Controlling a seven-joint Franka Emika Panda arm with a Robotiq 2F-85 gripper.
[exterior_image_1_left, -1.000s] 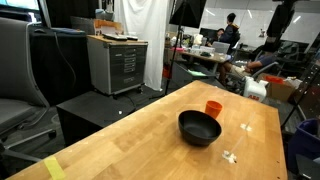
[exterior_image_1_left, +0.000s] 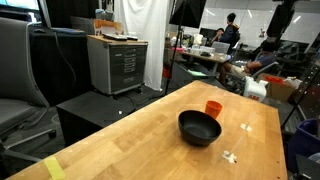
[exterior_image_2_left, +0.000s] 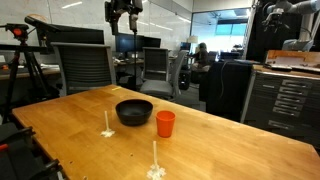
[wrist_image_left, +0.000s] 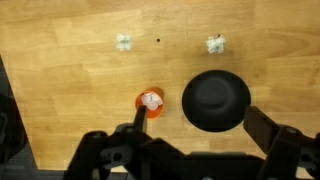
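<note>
High above the table, my gripper (exterior_image_2_left: 123, 25) hangs open and empty, pointing down. In the wrist view its fingers frame the lower part of the picture. A black round bowl (exterior_image_1_left: 200, 127) stands on the wooden table, and from above the bowl (wrist_image_left: 216, 101) looks empty. Beside it is an orange-red cup (exterior_image_2_left: 165, 123). Seen from the wrist, the cup (wrist_image_left: 142, 110) has something whitish inside. Two small whitish pieces lie apart on the table, one (wrist_image_left: 123, 42) on the left and one (wrist_image_left: 216, 44) on the right of the wrist view.
The wooden table (exterior_image_1_left: 120, 150) has wide free room away from the bowl and cup. Office chairs (exterior_image_2_left: 88, 68) stand past its edge. A grey drawer cabinet (exterior_image_2_left: 283, 100) and a tripod (exterior_image_2_left: 15, 70) are in the surroundings.
</note>
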